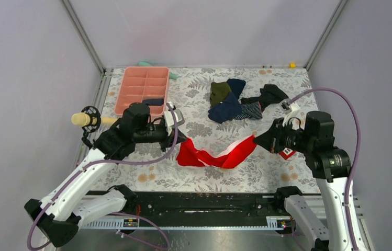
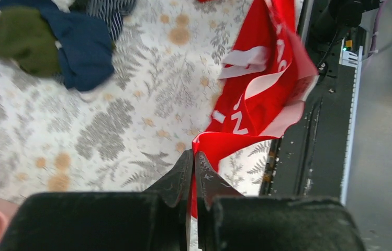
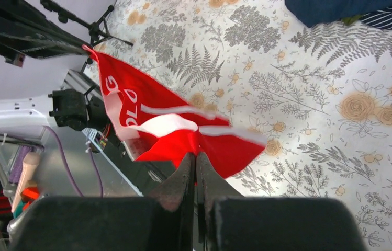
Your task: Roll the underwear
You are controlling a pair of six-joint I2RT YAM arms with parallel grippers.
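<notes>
The red underwear [image 1: 217,158] with white band and lettering hangs stretched between both grippers above the front of the patterned surface. My left gripper [image 1: 183,138] is shut on one end; in the left wrist view its fingertips [image 2: 187,159] pinch a red fold. My right gripper [image 1: 256,139] is shut on the other end, and in the right wrist view the cloth [image 3: 172,136] fans out from its closed fingers, partly blurred.
Folded dark and olive garments [image 1: 222,107] lie at the back centre. A pink divided box [image 1: 131,78] stands back left, with one dark item inside. A red-and-white object [image 1: 288,153] sits at the right, partly hidden by the right arm.
</notes>
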